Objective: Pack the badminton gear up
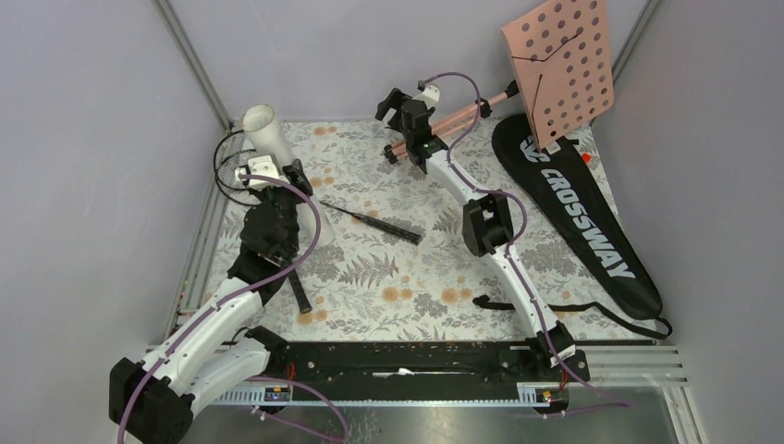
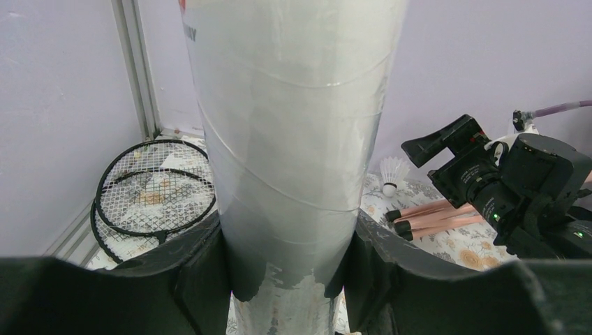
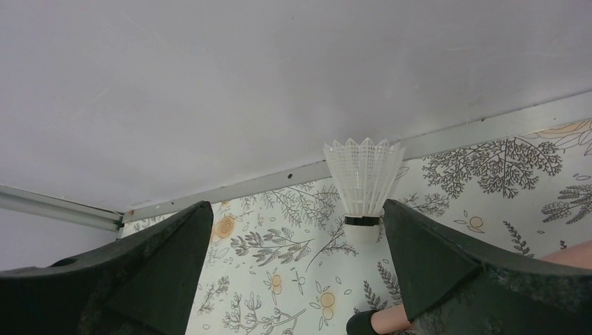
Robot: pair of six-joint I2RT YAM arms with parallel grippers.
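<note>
A white shuttlecock tube (image 2: 290, 139) is clamped in my left gripper (image 1: 288, 178), its open end (image 1: 259, 117) raised toward the back wall. At the back, my right gripper stands open, tipped down toward a white shuttlecock (image 3: 363, 181) that lies beyond its fingers, with nothing held. In the left wrist view that shuttlecock (image 2: 392, 174) sits near the back wall. Two rackets overlap at the left, their black-framed heads (image 2: 155, 192) partly behind the tube. One racket handle (image 1: 388, 227) lies mid-table; another handle (image 1: 299, 290) shows below my left gripper. The black CROSSWAY bag (image 1: 582, 222) rests at the right.
A pink perforated stand (image 1: 564, 69) leans at the back right, and its pink legs (image 1: 456, 121) run close beside my right gripper. The bag's strap (image 1: 592, 307) crosses the front right. Patterned cloth (image 1: 379, 277) is bare around the front middle.
</note>
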